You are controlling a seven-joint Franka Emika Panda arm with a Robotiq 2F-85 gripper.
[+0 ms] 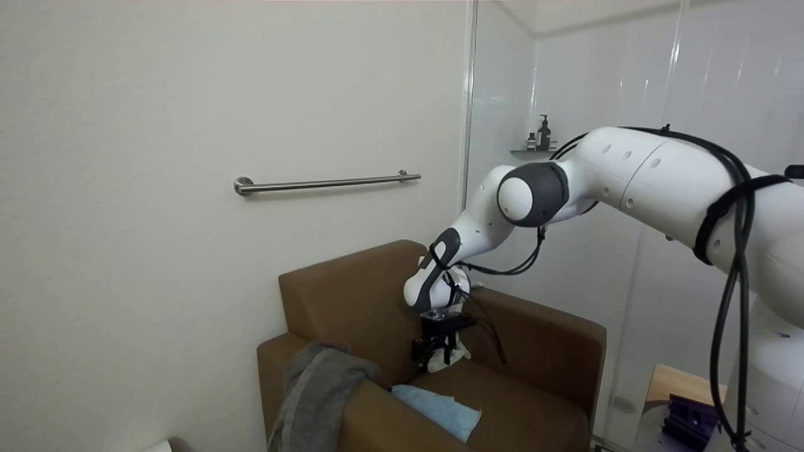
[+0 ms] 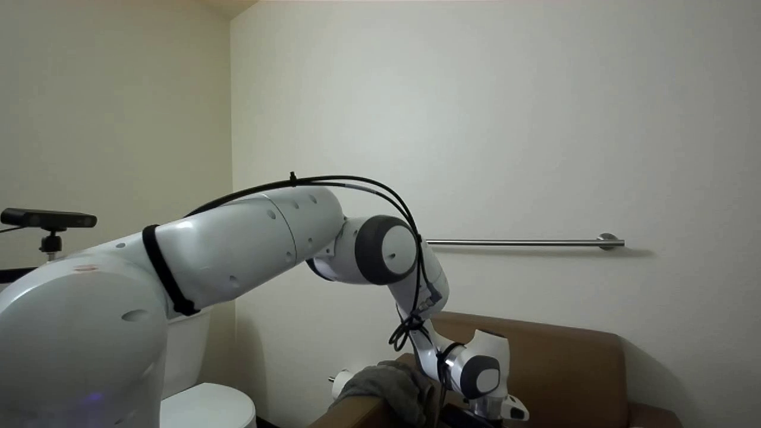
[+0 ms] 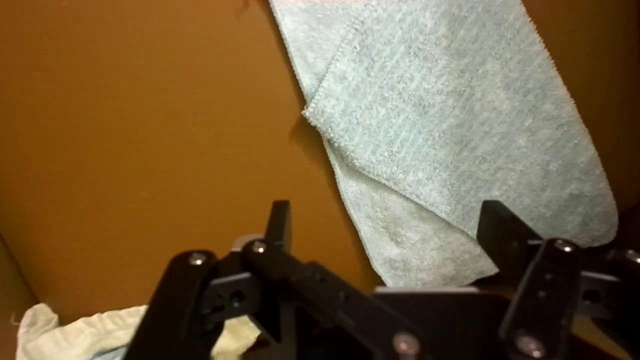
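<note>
A light blue cloth [image 1: 441,410] lies on the brown armchair's seat [image 1: 505,392], by the near armrest; in the wrist view the folded cloth [image 3: 456,132] fills the upper right. My gripper [image 1: 434,357] is low at the back of the seat, near the backrest. Seen from the wrist, the gripper has its fingers wide apart and nothing held between them. A whitish cloth [image 1: 437,365] is bunched beside and partly behind it; in the wrist view this cloth [image 3: 90,329] shows at the lower left, partly covered by the gripper.
A grey towel [image 1: 324,388] drapes over the near armrest. The backrest [image 1: 354,301] and far armrest [image 1: 543,335] hem in the seat. A metal bar [image 1: 324,184] is fixed to the wall above. Part of the seat's front is bare.
</note>
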